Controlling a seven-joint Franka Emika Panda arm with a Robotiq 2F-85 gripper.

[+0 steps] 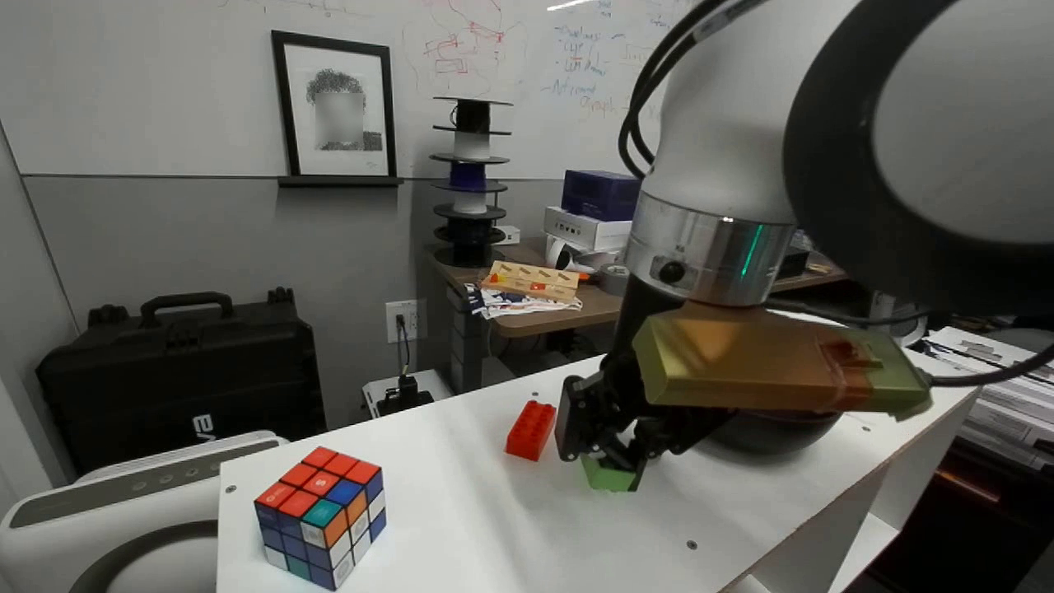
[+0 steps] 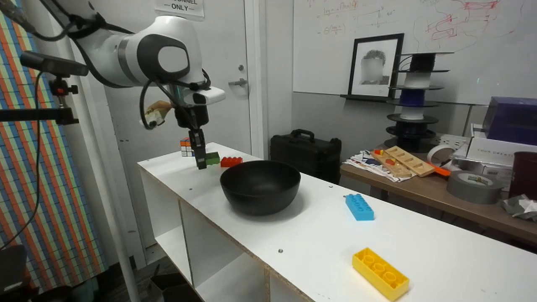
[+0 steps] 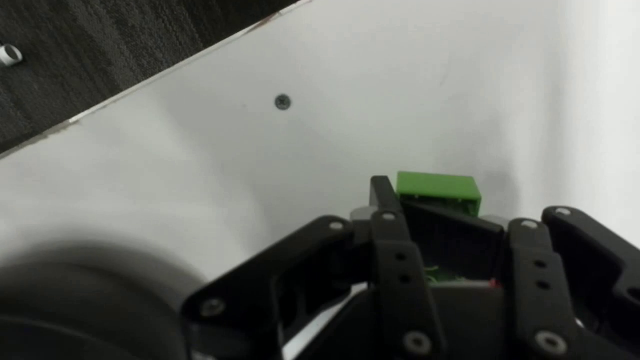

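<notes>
My gripper (image 1: 604,446) is low over the white tabletop, at the green brick (image 1: 609,478). Its fingers are shut, and the green brick is held by the fingers. In the wrist view the green brick (image 3: 439,183) pokes out past the gripper, its hollow side showing; dark fingers hide the rest. From the second exterior view, the fingertips (image 2: 201,163) stand right beside the green brick (image 2: 212,158). They touch it.
Close to the green brick lies a red brick (image 1: 530,431). A Rubik's cube (image 1: 321,515) sits nearer the table's end. The black bowl (image 2: 260,187) stands on the other side, with blue (image 2: 359,206) and yellow (image 2: 381,274) bricks beyond it.
</notes>
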